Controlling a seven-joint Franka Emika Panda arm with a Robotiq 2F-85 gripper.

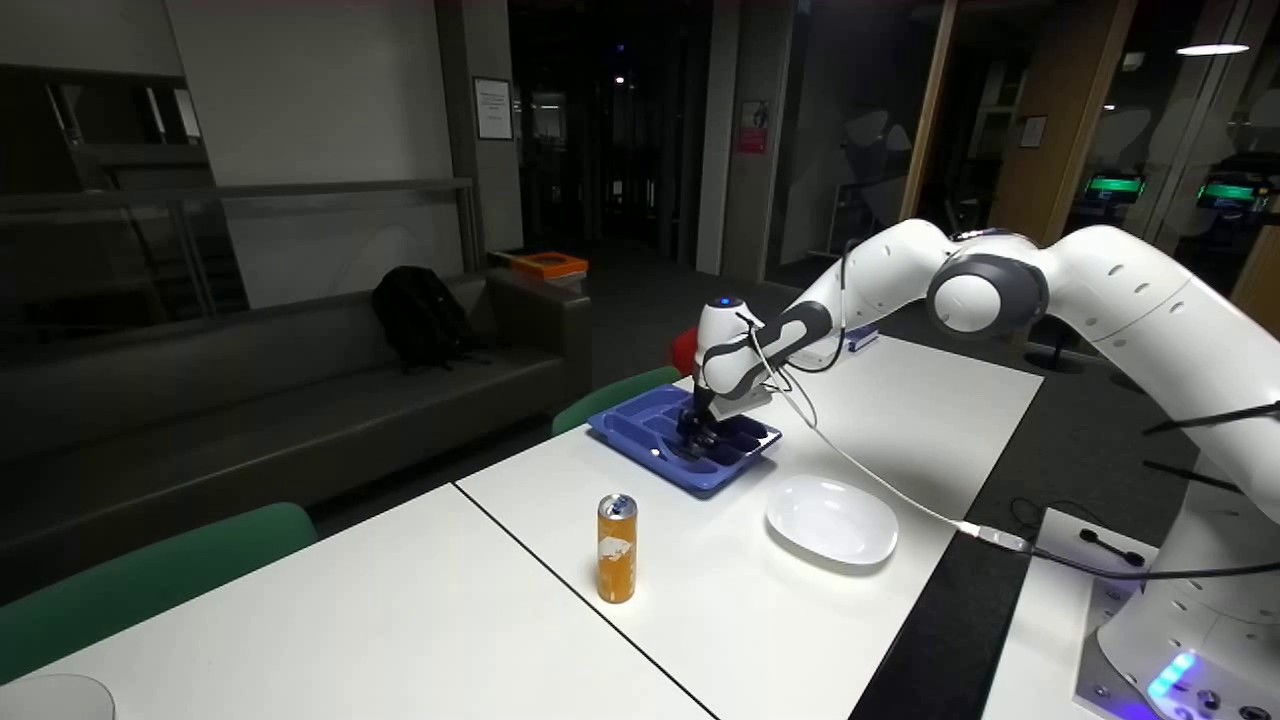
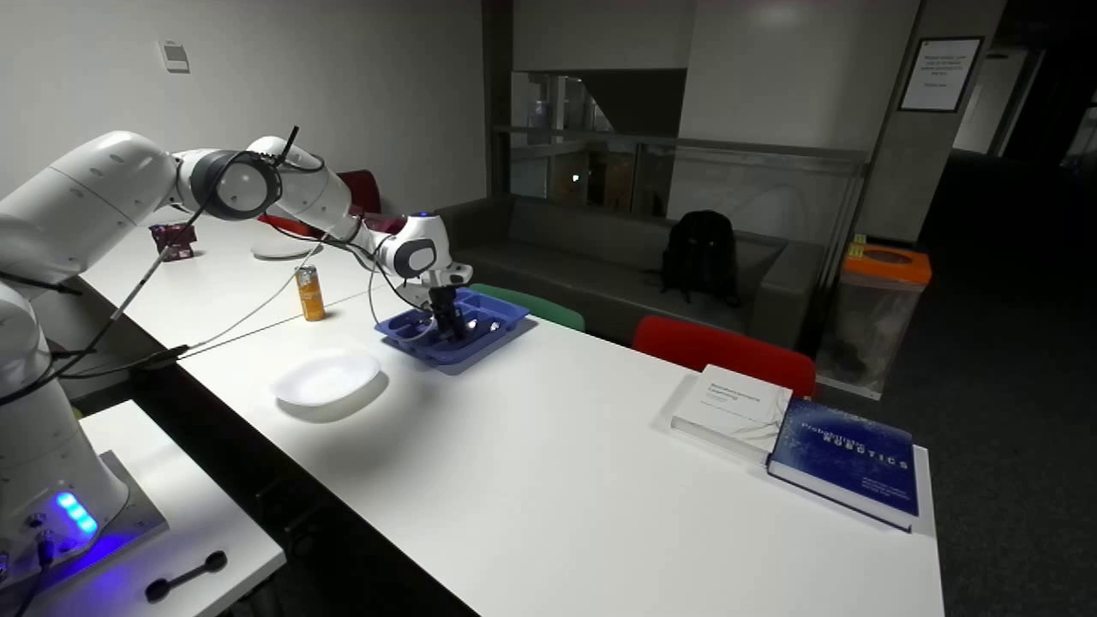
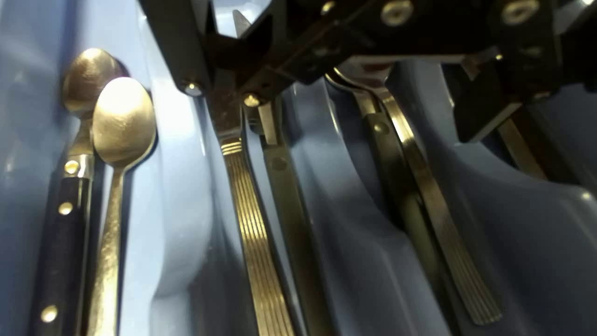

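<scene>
In the wrist view my gripper stands open, low over the blue cutlery tray [image 1: 626,434], its dark fingers [image 3: 485,109] spread wide. Two pieces lie in the compartment below the gap: a ridged-handled piece [image 3: 442,215] and a dark-handled one [image 3: 386,148]; their upper ends are partly covered. Below the left finger are another ridged handle [image 3: 254,224] and a dark flat handle [image 3: 294,224], their tops hidden. Two spoons, one all metal [image 3: 124,123] and one black-handled [image 3: 64,229], rest in the left compartment. From outside, the gripper [image 2: 448,327] reaches down inside the tray.
A white plate [image 1: 831,518] sits on the table on the robot's side of the tray. An orange can [image 1: 617,552] stands upright nearby. Two books [image 2: 732,403] lie at the table's far end. Compartment walls flank the cutlery; much of the table is clear.
</scene>
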